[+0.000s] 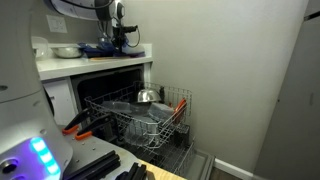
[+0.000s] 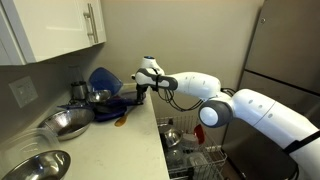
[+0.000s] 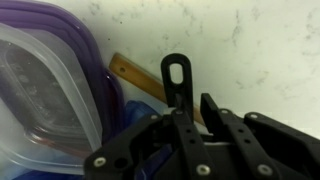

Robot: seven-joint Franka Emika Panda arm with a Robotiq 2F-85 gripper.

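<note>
In the wrist view, a black utensil handle point(image 3: 177, 72) with a long slot at its end shows just ahead of my gripper. Its lower part runs in among my black fingers; whether they grip it is unclear. A flat wooden piece point(image 3: 140, 77) lies on the pale counter below, passing under the handle. Over the far part of the counter point(image 2: 105, 155), my gripper point(image 2: 140, 98) points down in exterior view 2, small and dark there. A brown spoon-like utensil point(image 2: 122, 121) rests on the counter nearby.
Clear plastic containers point(image 3: 45, 85) and a purple rim point(image 3: 92, 45) crowd the gripper's left side. Metal bowls point(image 2: 67, 122) line the wall. Beside the counter, a pulled-out dishwasher rack point(image 1: 120, 115) holds several dishes, including a metal bowl point(image 1: 149, 96).
</note>
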